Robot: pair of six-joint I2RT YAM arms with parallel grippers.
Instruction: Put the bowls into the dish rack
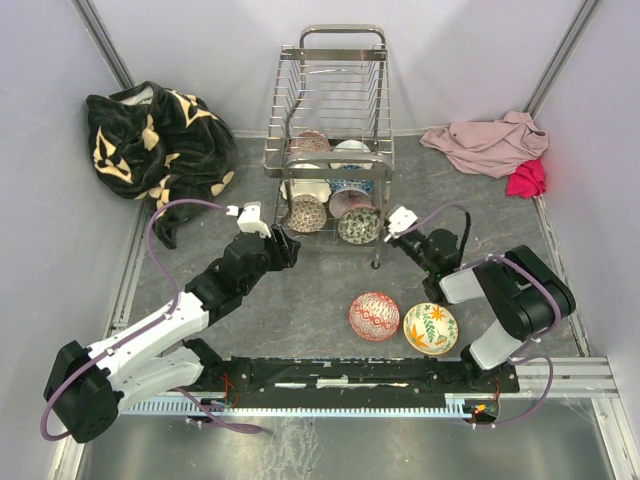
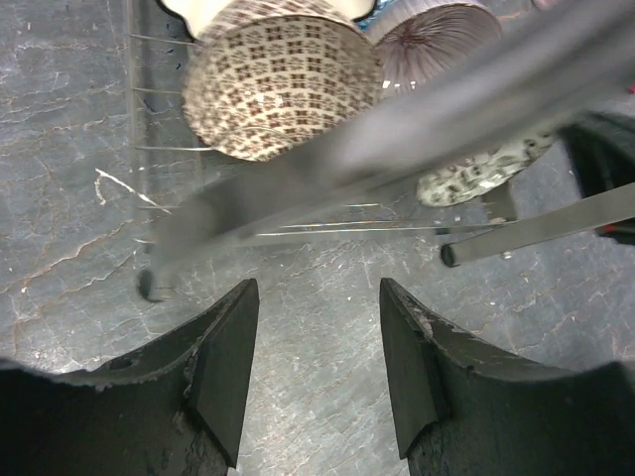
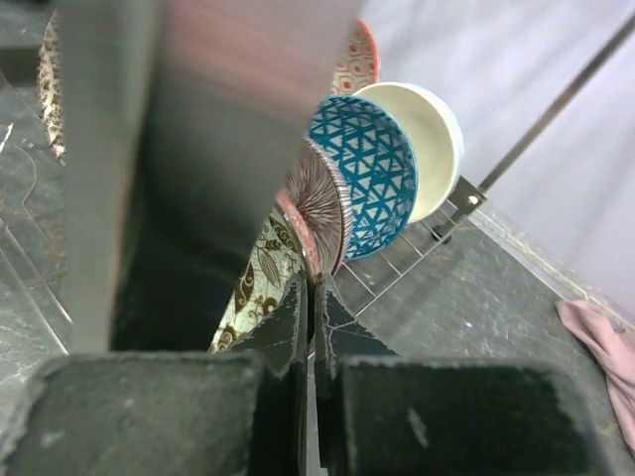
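Note:
The wire dish rack (image 1: pixel 335 95) holds several bowls, among them a blue triangle-patterned bowl (image 3: pixel 362 174), a cream bowl (image 3: pixel 427 149) and a speckled bowl (image 2: pixel 278 84). A red patterned bowl (image 1: pixel 373 316) and a floral bowl (image 1: pixel 430 329) lie on the floor in front. My left gripper is at the rack's front left, fingers apart with bare floor between them. My right gripper is shut at the rack's right front, its tips by the bowls' rims, partly behind a blurred rack bar.
A dark patterned blanket (image 1: pixel 160 150) lies at back left. A pink cloth (image 1: pixel 485 143) and a red cloth (image 1: pixel 526 180) lie at back right. The floor left of the two loose bowls is clear.

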